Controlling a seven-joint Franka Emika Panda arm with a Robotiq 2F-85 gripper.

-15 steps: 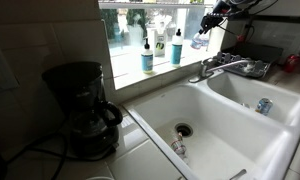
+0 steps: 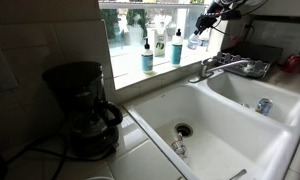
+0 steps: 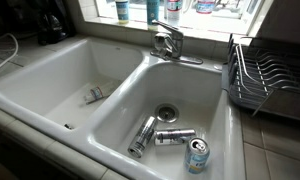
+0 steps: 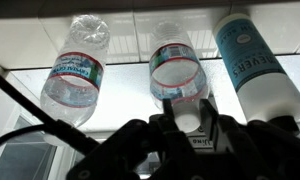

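A clear plastic water bottle with a red, white and blue label (image 4: 176,66) has its white cap between the fingers of my gripper, which is shut on it. In exterior view 1 the gripper (image 2: 202,26) is at the upper right by the window, above a clear bottle (image 2: 193,41). A second, similar water bottle (image 4: 77,74) stands beside the held one in the wrist view. Whether the held bottle's base touches the sill cannot be told.
A blue-labelled soap bottle (image 4: 257,68) is close on the held bottle's other side. More soap bottles (image 2: 147,57) line the sill. Below are the faucet (image 3: 168,40) and a white double sink (image 3: 140,75), with several cans (image 3: 197,156) inside. A dish rack (image 3: 267,72) stands at right.
In exterior view 1 my gripper and the bottle under it have shifted slightly left along the window. The sink and the things in it look unchanged.
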